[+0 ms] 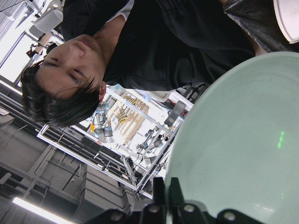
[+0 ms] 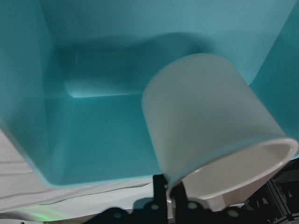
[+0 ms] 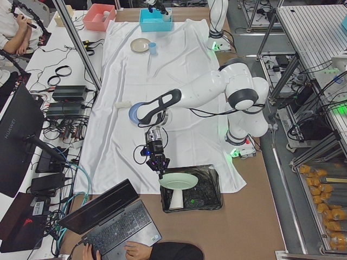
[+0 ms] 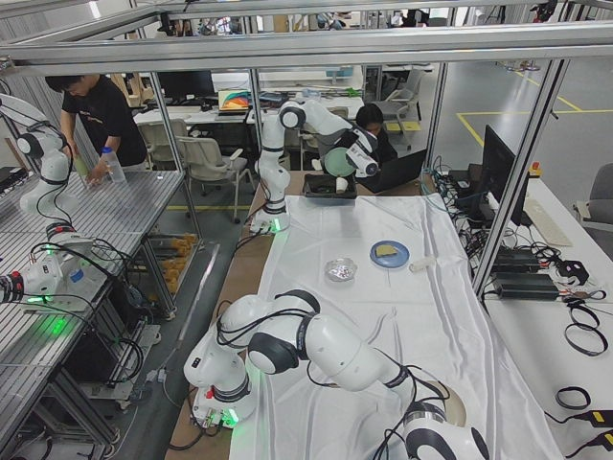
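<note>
My left gripper (image 3: 160,165) is shut on the rim of a pale green plate (image 3: 179,179), held tilted over a black-lined tray (image 3: 207,195) with a white cylindrical object (image 3: 176,201) in it; in the left wrist view the plate (image 1: 238,135) shows a bare face. My right gripper is shut on the rim of a white cup (image 2: 205,116), held tilted over a turquoise bin (image 2: 93,140) at the far end of the table in the camera left view.
A blue plate (image 4: 402,257) with a yellowish item, a foil bowl (image 4: 342,270), a beige plate (image 3: 140,45) and a blue cup (image 3: 153,49) stand on the white cloth. A person at a laptop (image 3: 116,227) sits beside the tray.
</note>
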